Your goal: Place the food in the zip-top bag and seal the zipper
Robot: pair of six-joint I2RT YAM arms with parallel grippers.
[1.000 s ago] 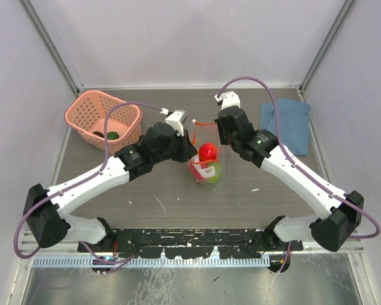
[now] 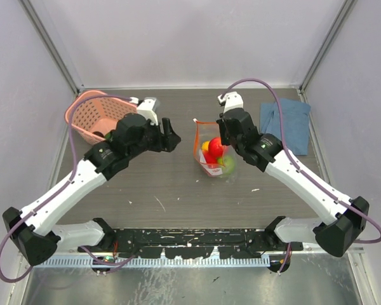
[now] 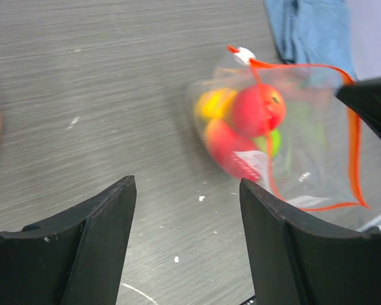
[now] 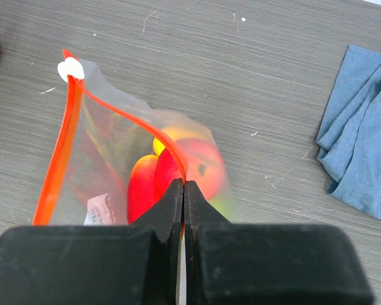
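Observation:
The clear zip bag [image 2: 205, 164] with orange zipper stands mid-table holding a red tomato [image 3: 256, 111], a yellow item [image 3: 214, 103], an elongated red piece [image 4: 141, 185] and something green [image 2: 227, 164]. My right gripper is shut on the bag's orange zipper edge, holding it up; the bag's mouth gapes. My left gripper [image 2: 166, 136] stands open to the left of the bag, apart from it, with bare table between its fingers in the left wrist view.
A pink basket [image 2: 89, 112] with dark and green items sits at the back left, partly behind my left arm. A folded blue cloth [image 2: 284, 127] lies at the right. The table's front middle is clear.
My left gripper has moved left and up, away from the bag's edge, and its fingers have opened. The right gripper has shifted slightly, and the bag's mouth sits differently.

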